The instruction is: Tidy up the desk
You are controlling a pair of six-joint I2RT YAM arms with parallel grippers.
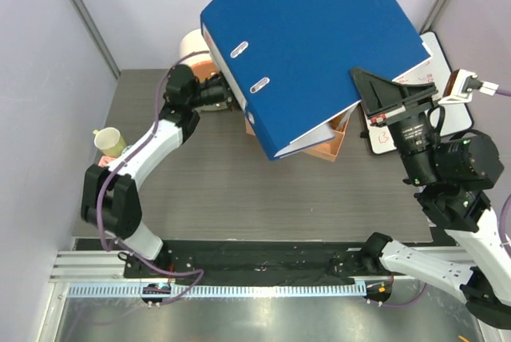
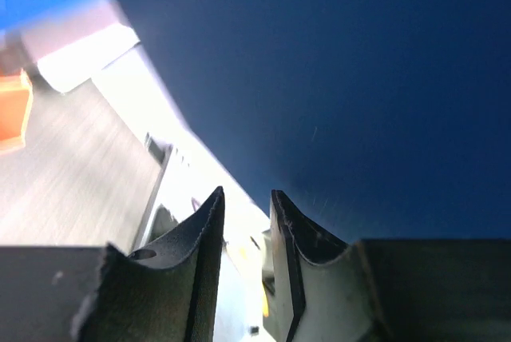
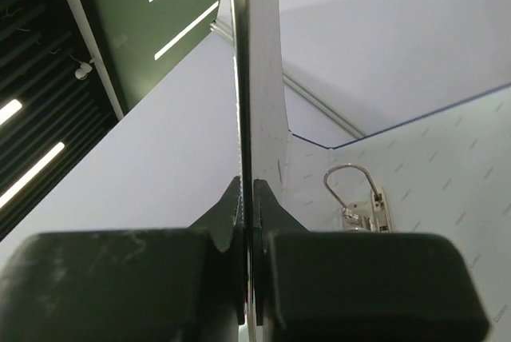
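Note:
A large blue ring binder (image 1: 311, 46) hangs tilted over the desk, filling the upper middle of the top view. My right gripper (image 1: 361, 93) is shut on the edge of its cover. In the right wrist view that thin edge runs between the fingers, and a metal ring clip (image 3: 363, 208) shows on the inner side. At the binder's spine, on the left, is my left gripper (image 1: 230, 96), its tips partly hidden there. The left wrist view shows the left gripper open with a narrow gap, the dark blue cover close ahead.
An orange-brown box (image 1: 326, 150) sits partly hidden under the binder. Behind the left gripper stands a white and orange container (image 1: 196, 43). A yellow mug (image 1: 110, 141) is at the left and a whiteboard (image 1: 460, 114) at the right. The front desk (image 1: 263, 206) is clear.

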